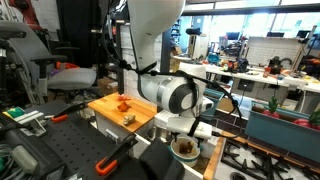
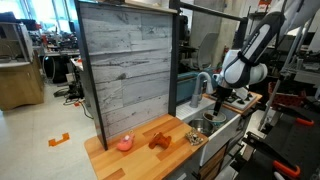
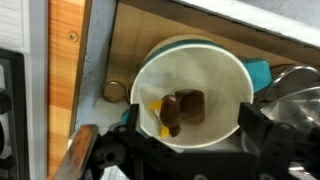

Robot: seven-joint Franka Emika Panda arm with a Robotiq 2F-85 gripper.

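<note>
A pot with a white inside and a teal outer wall (image 3: 262,73) sits in the sink, below my gripper. Inside it lie dark brown pieces (image 3: 190,105) and a bit of yellow. My gripper's dark fingers (image 3: 108,150) stand wide apart at the lower part of the wrist view, with nothing seen between them but the pot's inside. From the side, the gripper (image 1: 196,129) hangs low over the same pot (image 1: 185,150), close to its rim. I cannot tell whether it touches the rim.
Shiny metal pots (image 2: 208,125) stand beside the teal pot in the sink. A stove (image 1: 250,160) lies to the right in the first exterior view. On the wooden counter sit an orange-red toy (image 2: 160,140) and a pink one (image 2: 125,143).
</note>
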